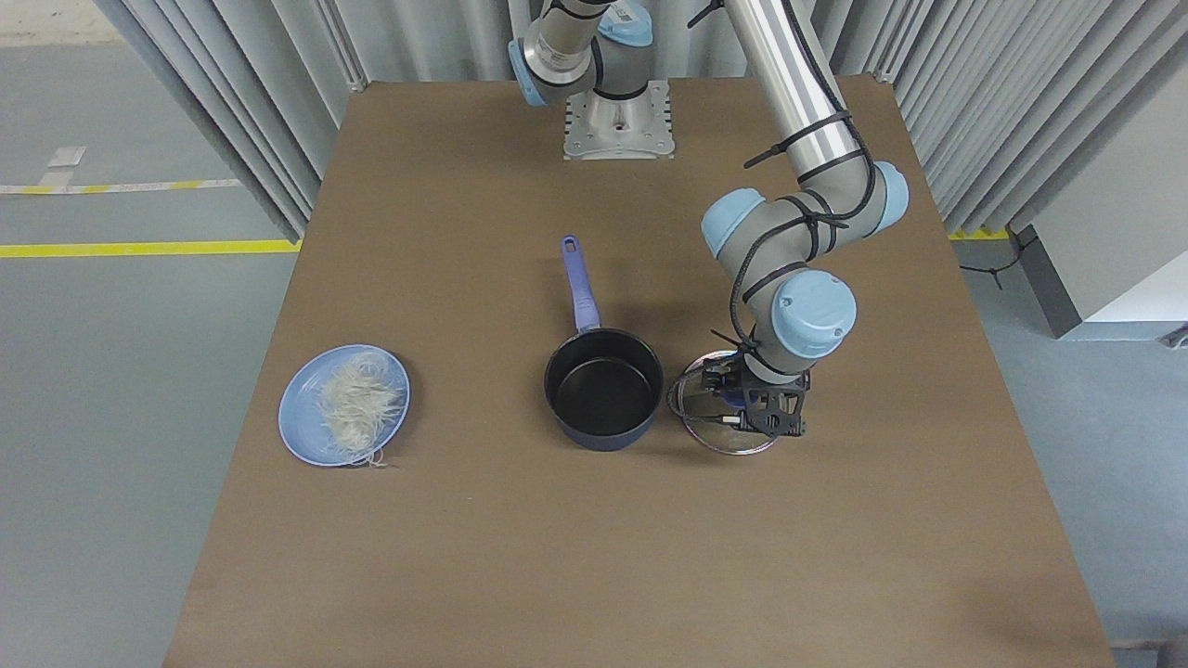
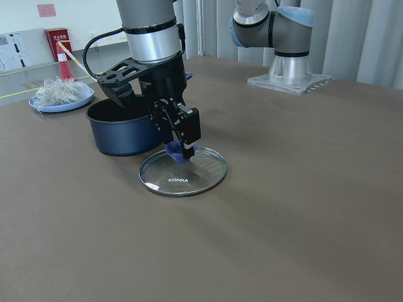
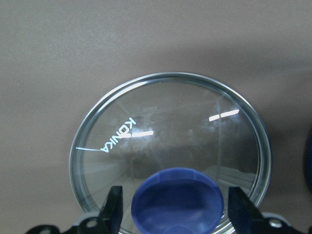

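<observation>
A glass lid with a KONKA mark (image 3: 165, 122) (image 2: 182, 182) lies on the table just beside a dark blue saucepan (image 1: 603, 395) (image 2: 123, 135), whose lilac handle points to the back. My gripper (image 2: 176, 138) is over the lid's blue knob (image 3: 176, 200), with a finger on either side of it; the wrist view shows space between fingers and knob, so it stands open. In the front view the wrist housing hides most of the knob. The saucepan is uncovered and looks empty.
A light blue plate (image 1: 306, 429) of white noodle-like strands stands at the left. My arm's base (image 1: 618, 139) is at the back of the table (image 1: 668, 557). The front and right of the table are clear.
</observation>
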